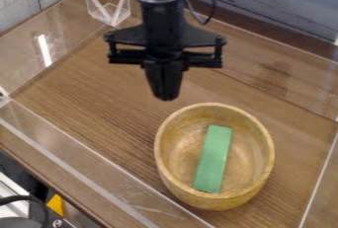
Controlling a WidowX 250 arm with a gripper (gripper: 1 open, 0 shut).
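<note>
My gripper (164, 86) hangs from the arm (169, 20) over the wooden table (93, 104), above and behind a tan bowl (175, 178). Its black body is in view at the upper middle, and it is shut, with nothing visible between its fingers. In the bowl lies a green rectangular block (212, 158), lengthwise from back to front.
A clear plastic object (109, 7) is at the back left. The left of the table and the area right of the arm are clear. A wall ledge (278, 15) runs along the back, and a small yellow object (55, 204) is at the lower left edge.
</note>
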